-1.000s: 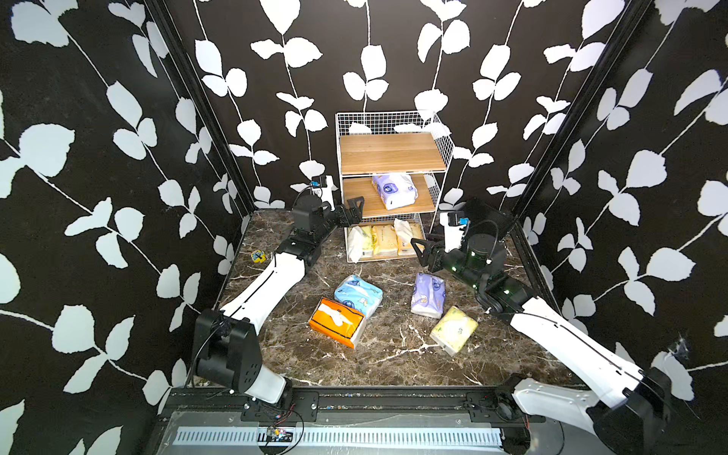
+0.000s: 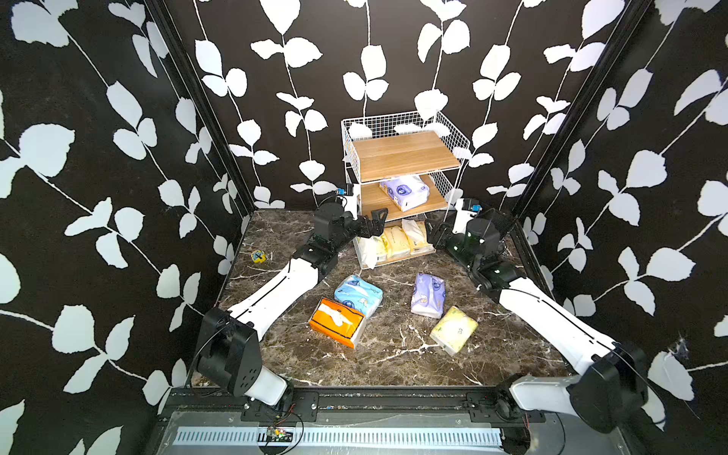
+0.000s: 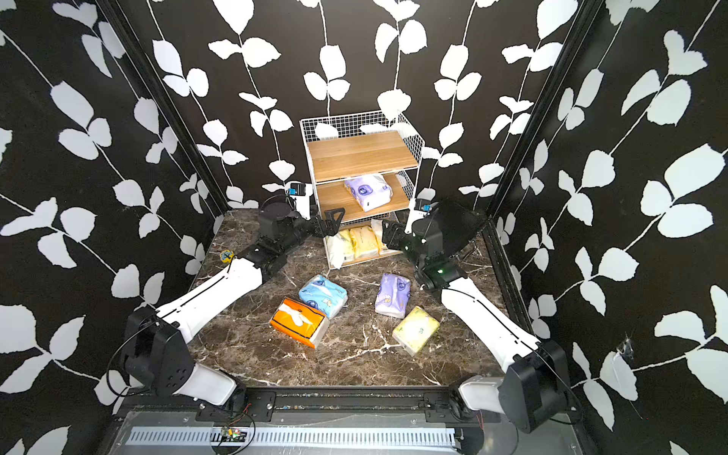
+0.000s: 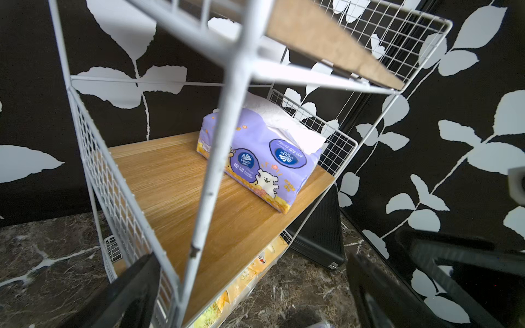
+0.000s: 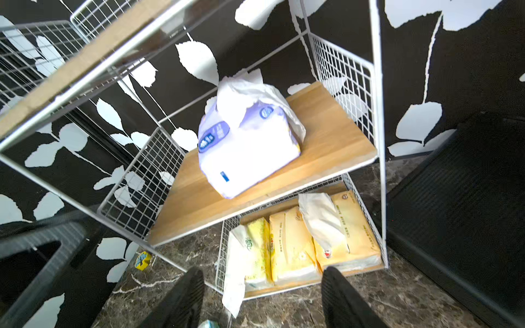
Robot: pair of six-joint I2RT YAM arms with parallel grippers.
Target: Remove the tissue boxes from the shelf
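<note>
A white wire shelf (image 2: 405,151) with wooden boards stands at the back, slightly turned. On its middle board sits a purple tissue pack (image 4: 268,150), tissue sticking out of its top. Several yellow tissue packs (image 5: 295,243) stand side by side on the bottom tier. My left gripper is open at the shelf's left front, a white post rising between its fingers in the left wrist view; contact cannot be told. Open and empty, my right gripper is in front of the bottom tier's right side.
On the marble table lie a blue pack (image 2: 358,294), an orange pack (image 2: 336,321), a second purple pack (image 2: 428,295) and a pale yellow pack (image 2: 454,330). The shelf's top board (image 3: 364,155) is bare. The table's front left is clear.
The shelf has shifted right and turned a little, its packs moving with it. My left gripper has moved right. The right gripper came forward and up towards the shelf.
</note>
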